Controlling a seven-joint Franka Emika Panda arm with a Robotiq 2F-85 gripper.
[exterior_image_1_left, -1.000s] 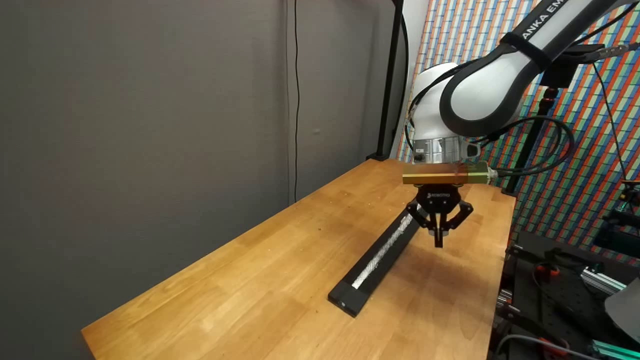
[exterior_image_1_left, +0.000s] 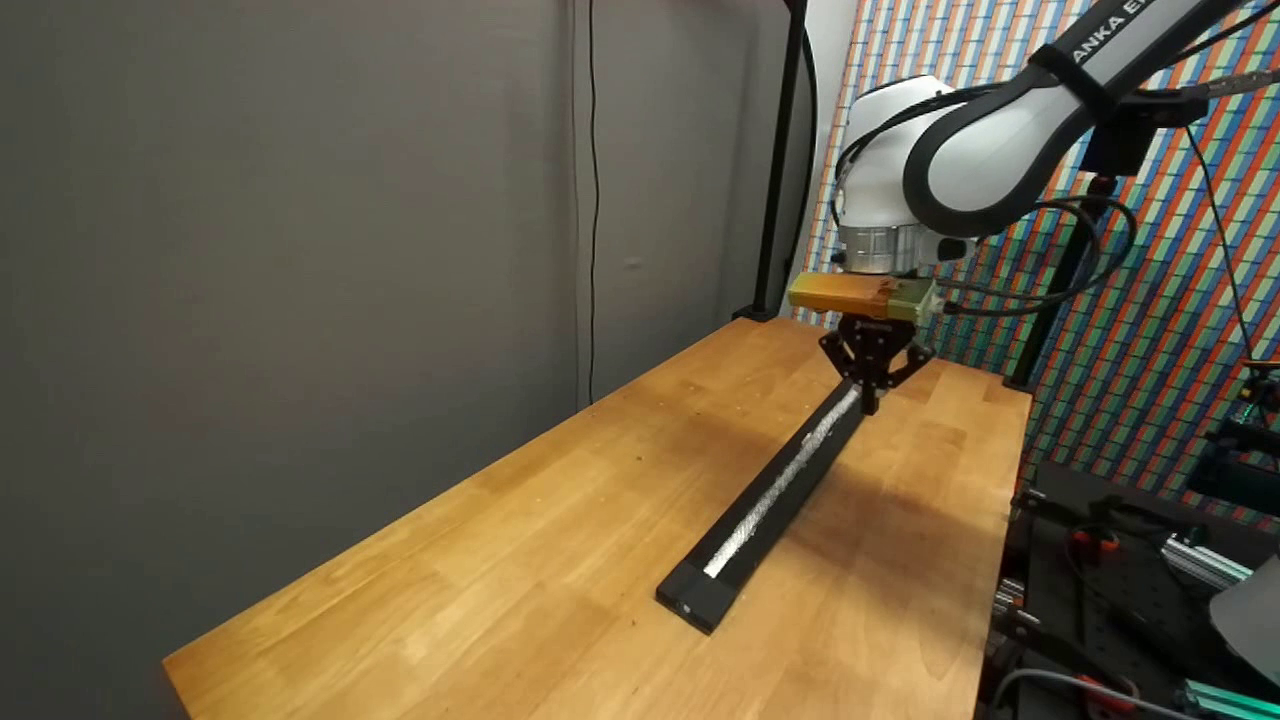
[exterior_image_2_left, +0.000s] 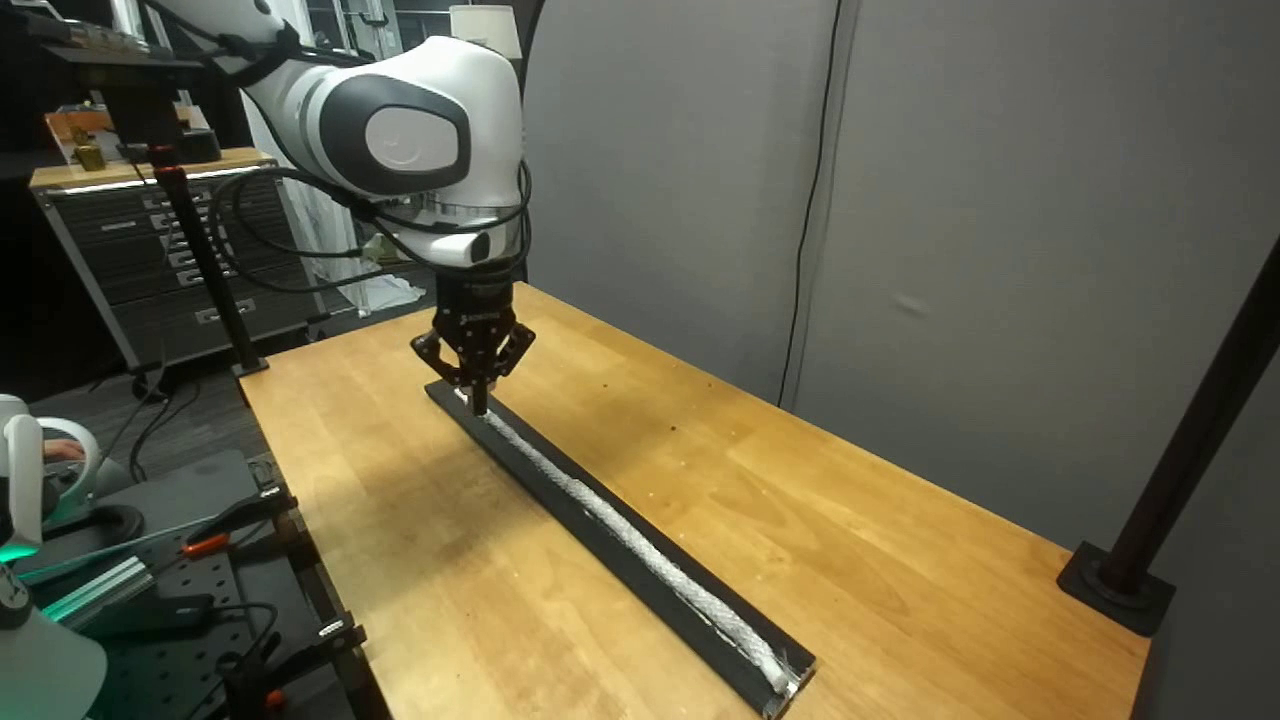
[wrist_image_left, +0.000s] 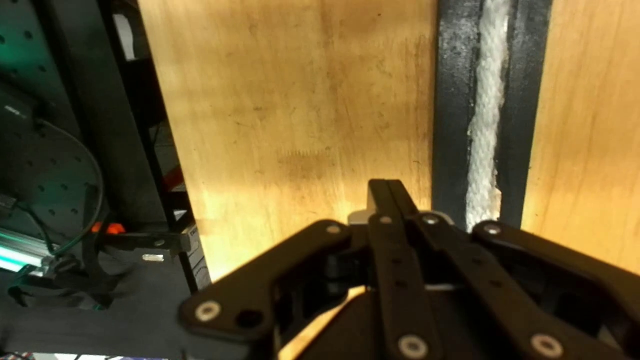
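A long black channel (exterior_image_1_left: 761, 484) lies across the wooden table, with a white rope-like strip (exterior_image_2_left: 645, 551) running along its middle. Over the channel's far end hangs my gripper (exterior_image_1_left: 870, 409), pointing down. In the wrist view the gripper is shut, its two fingers pressed side by side and nothing showing between them. There the fingertips appear over bare wood, a little to the left of the channel (wrist_image_left: 452, 132). The white strip (wrist_image_left: 487, 114) looks seated in the groove, its lower part hidden by the gripper linkage.
Bare wooden tabletop (exterior_image_1_left: 480, 576) surrounds the channel on both sides. A grey wall (exterior_image_1_left: 360, 240) runs along one long edge. A black post (exterior_image_2_left: 1128, 564) stands at a table corner. Beyond the other edge lies a dark cart with tools (exterior_image_2_left: 204, 600).
In exterior view 1 my gripper has risen and moved toward the channel's far end. It is shut in both frames. The channel and strip have stayed put.
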